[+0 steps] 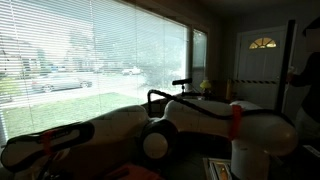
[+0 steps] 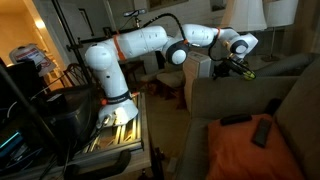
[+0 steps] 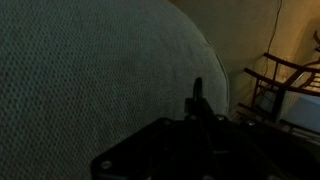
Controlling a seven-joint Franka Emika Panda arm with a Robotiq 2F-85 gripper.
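My gripper hangs from the far end of the white arm, beyond the sofa's back corner in exterior view 2. In the wrist view the gripper is a dark silhouette, its fingers close together and pointing up over a grey woven surface. It looks shut; too little light falls there to tell what lies between the fingers. On the grey sofa lie an orange-red cushion, a dark remote-like object on it, and another dark object behind it.
A lamp with a pale shade stands behind the arm. The arm's base sits on a stand with metal rails. In the wrist view a dark wooden chair stands off to the right. Open floor lies between stand and sofa.
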